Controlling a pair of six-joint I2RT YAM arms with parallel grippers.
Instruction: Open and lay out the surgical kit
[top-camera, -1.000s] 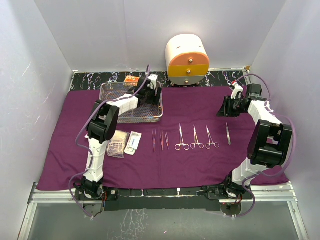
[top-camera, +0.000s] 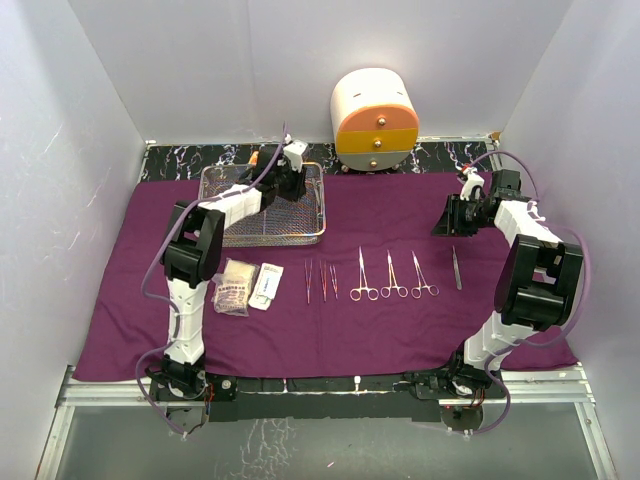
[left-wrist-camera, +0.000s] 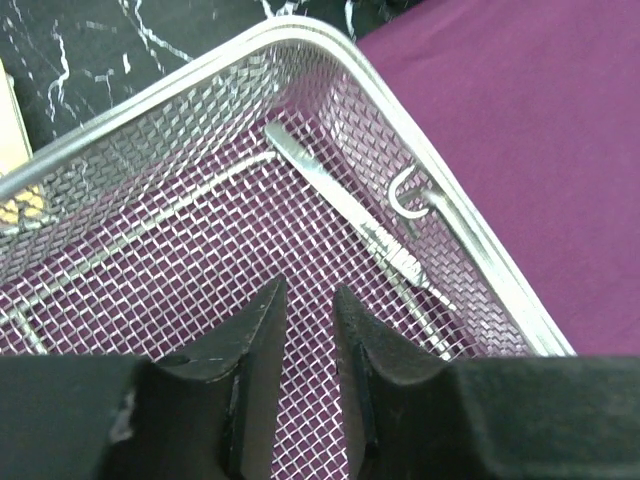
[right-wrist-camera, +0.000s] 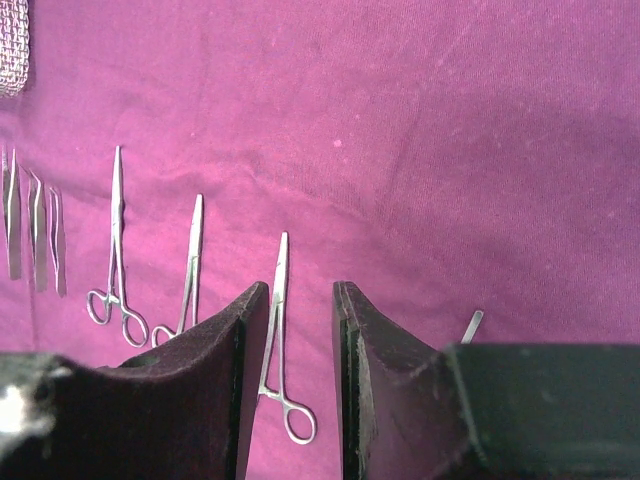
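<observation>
My left gripper is over the wire mesh tray (top-camera: 262, 240), its fingers slightly apart and empty. In the left wrist view a flat silver instrument (left-wrist-camera: 330, 190) lies inside along the tray's side, beside a curved handle. My right gripper hangs part open and empty over the cloth at the right, above a scalpel-like handle (top-camera: 456, 268). Three scissor-like clamps (top-camera: 362, 275) and several tweezers (top-camera: 323, 282) lie in a row on the purple cloth. A bag of gauze (top-camera: 232, 295) and white packets (top-camera: 266, 285) lie below the tray.
A rounded drawer cabinet (top-camera: 374, 118) stands at the back on the dark marble strip (top-camera: 440, 158). The cloth (top-camera: 370, 210) is clear between the tray and my right arm. Walls enclose both sides and the back.
My left gripper has moved left and up within the tray area, away from its right end. My right arm has moved slightly down, and the laid-out instruments have not moved.
</observation>
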